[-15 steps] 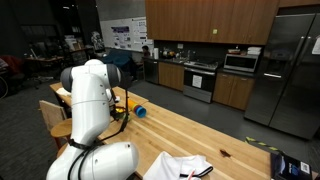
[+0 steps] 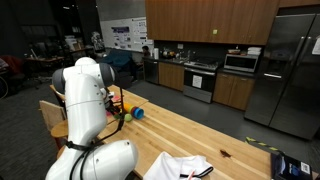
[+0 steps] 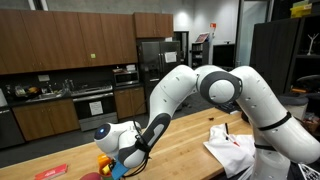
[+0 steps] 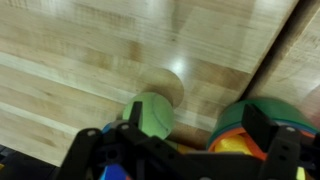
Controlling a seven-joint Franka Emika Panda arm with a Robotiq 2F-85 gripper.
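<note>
In the wrist view my gripper stands open over the wooden table, its two dark fingers apart at the lower part of the picture. A light green round object (image 4: 156,108) lies next to the left finger. By the right finger is a green-rimmed container (image 4: 228,128) with something yellow (image 4: 235,145) in it. Something blue (image 4: 113,163) shows at the lower left, partly hidden by the gripper. Exterior view 1 has the gripper low at the table's far left end, close to a blue object (image 2: 138,113) and an orange-yellow one (image 2: 123,108). Nothing appears held.
A red flat object (image 3: 50,172) and a dark red round one (image 3: 90,176) lie near the arm in exterior view 2. A white cloth (image 2: 178,166) rests at the table's near side. The middle of the table (image 2: 195,130) is largely clear.
The arm has shifted slightly at the table's left end, its gripper a little higher than before. The cloth and the blue object look unmoved.
</note>
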